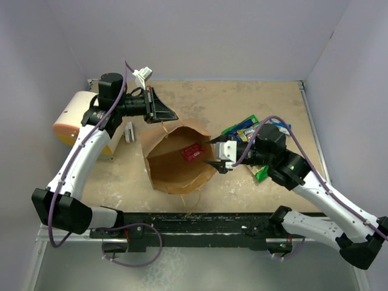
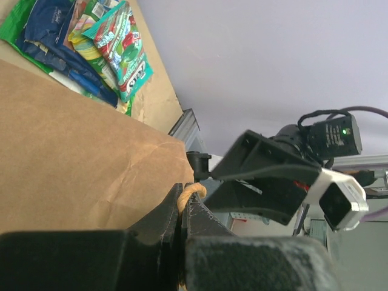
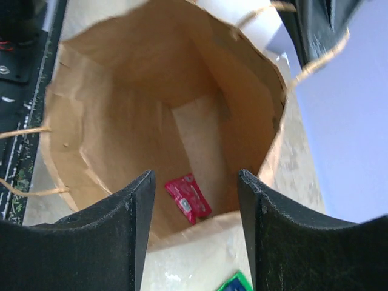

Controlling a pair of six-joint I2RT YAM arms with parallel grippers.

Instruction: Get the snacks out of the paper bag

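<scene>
The open brown paper bag (image 1: 167,170) faces up and forward in the middle of the table, with a red snack packet (image 1: 191,151) inside, also seen as a red packet (image 3: 187,195) in the right wrist view. My left gripper (image 1: 161,113) is shut on the bag's twisted handle (image 2: 190,193) above the bag. My right gripper (image 1: 212,154) stands open at the bag's right opening, its fingers pointing into it, nothing between them.
A pile of snack packets (image 2: 91,48) lies on the table right of the bag, partly under my right arm. A cream-and-orange box (image 1: 73,121) and a small grey object (image 1: 130,133) sit at the left.
</scene>
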